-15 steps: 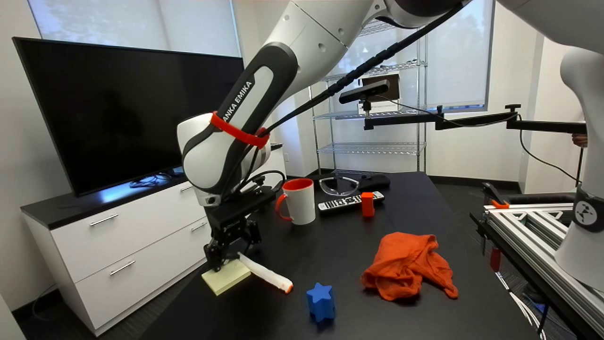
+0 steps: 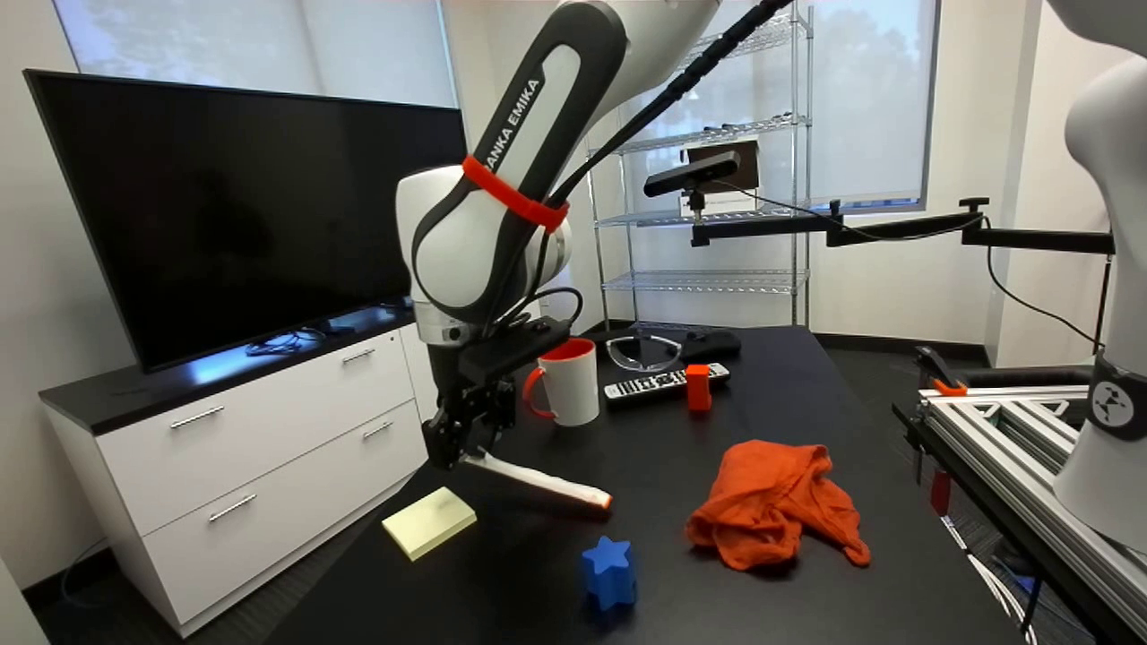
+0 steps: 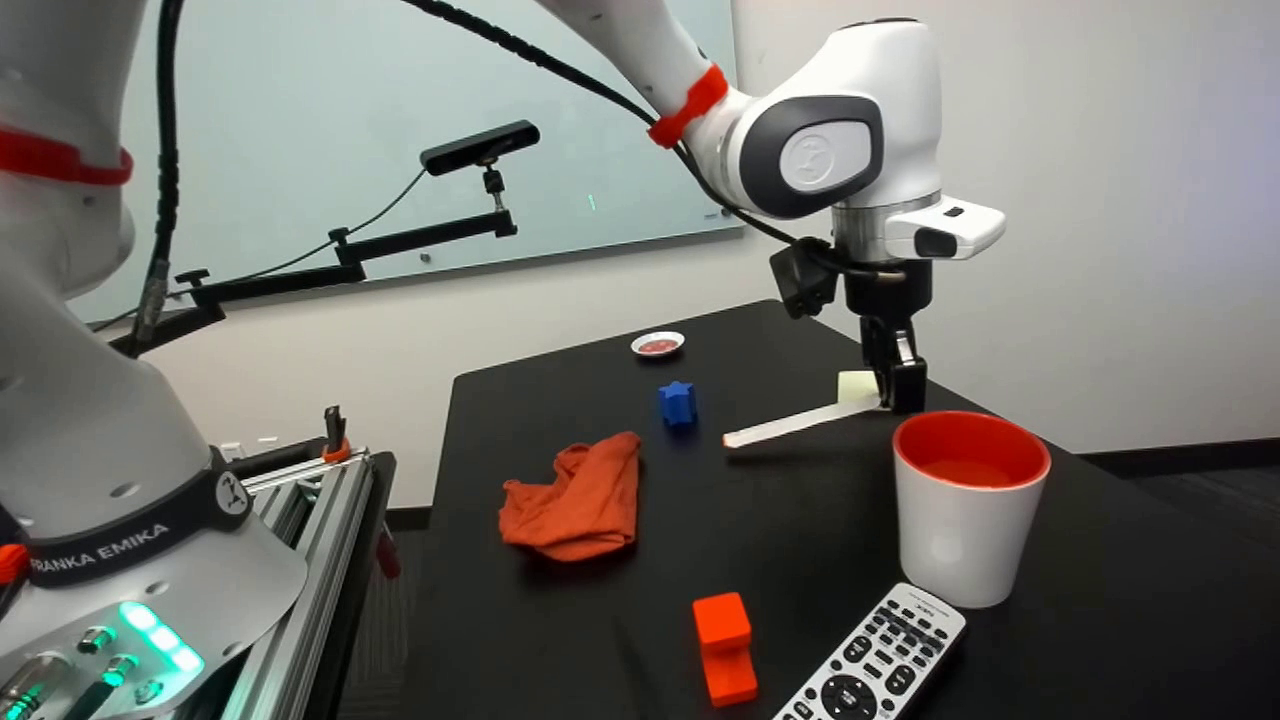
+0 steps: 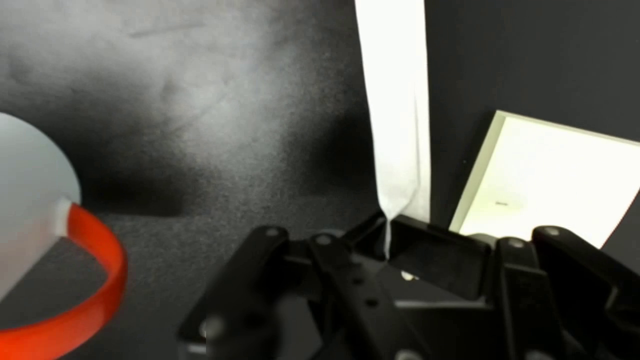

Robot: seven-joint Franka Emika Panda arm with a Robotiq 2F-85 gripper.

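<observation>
A long white paper strip [image 2: 538,479] with an orange tip hangs off my gripper [image 2: 464,442], which is shut on its crumpled end. In the wrist view the strip [image 4: 396,102] narrows to a pinched fold between the fingers and runs up and away from my gripper. Seen from the other side, the strip [image 3: 801,424] extends leftward from my gripper [image 3: 894,390], slanting a little down above the black table. A pale yellow sticky-note pad [image 2: 430,522] lies on the table just beside and below the gripper.
A white mug [image 3: 969,528] with a red inside and handle stands close to the gripper. A remote [image 2: 667,383], an orange block [image 2: 699,387] and glasses [image 2: 644,354] lie farther back. An orange cloth [image 2: 776,503] and a blue star block [image 2: 609,573] occupy the front; bare table separates them.
My gripper has moved right and away from above the sticky-note pad, toward the mug, carrying the paper strip along. The other objects on the table have stayed put.
</observation>
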